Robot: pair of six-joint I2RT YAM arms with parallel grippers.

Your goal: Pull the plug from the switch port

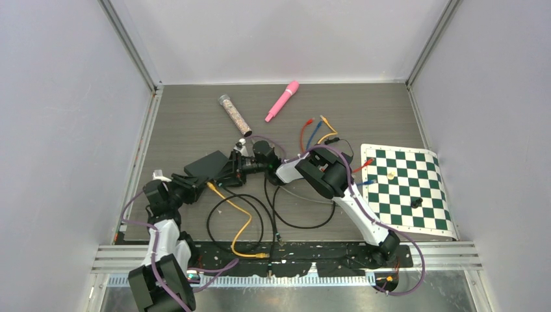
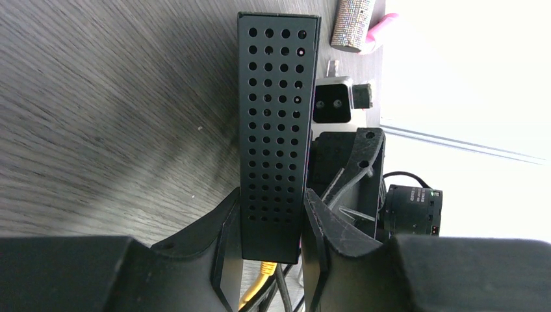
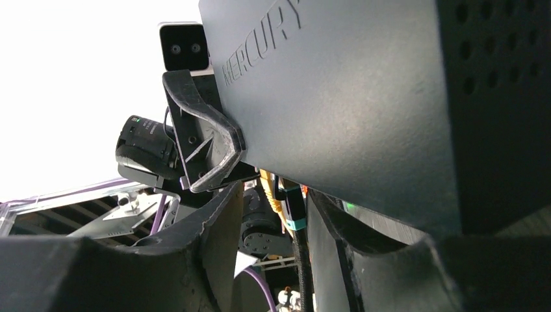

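A dark switch box point(image 1: 206, 162) with side vents lies at the left of the table; the left wrist view shows its perforated side point(image 2: 273, 130). My left gripper point(image 1: 195, 188) holds the box's near left end, its fingers point(image 2: 221, 260) against either side of it. My right gripper point(image 1: 227, 174) is at the box's right front; in the right wrist view its part-open fingers point(image 3: 214, 240) straddle a black cable plug point(image 3: 295, 211) with a teal band, under the box's edge. A yellow plug point(image 3: 273, 201) sits beside it. Whether the right fingers touch the plug is unclear.
A bead-filled tube point(image 1: 234, 114) and pink microphone point(image 1: 282, 101) lie behind. Loose black and yellow cables point(image 1: 247, 221) loop in front. A checkered board point(image 1: 409, 188) is at right, with short coloured cables near it.
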